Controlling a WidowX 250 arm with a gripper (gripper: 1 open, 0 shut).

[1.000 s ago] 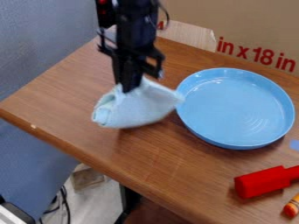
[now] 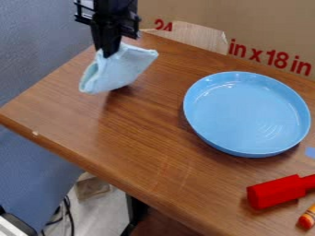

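Note:
My black gripper [image 2: 107,46] is high at the upper left of the camera view, shut on a pale blue cloth [image 2: 113,71] that hangs over the back-left part of the wooden table [image 2: 123,147]. Whether the cloth's lower edge touches the table I cannot tell. A blue plate [image 2: 246,111] lies to the right, apart from the cloth.
A red cylindrical object [image 2: 277,192] and a small orange-red item [image 2: 307,218] lie near the right front edge. The middle and left front of the table are clear. Cardboard [image 2: 259,28] stands behind, and the table's left edge borders blue fabric.
My gripper has moved up and toward the back left with the cloth, away from the spot beside the plate. The other objects have not moved.

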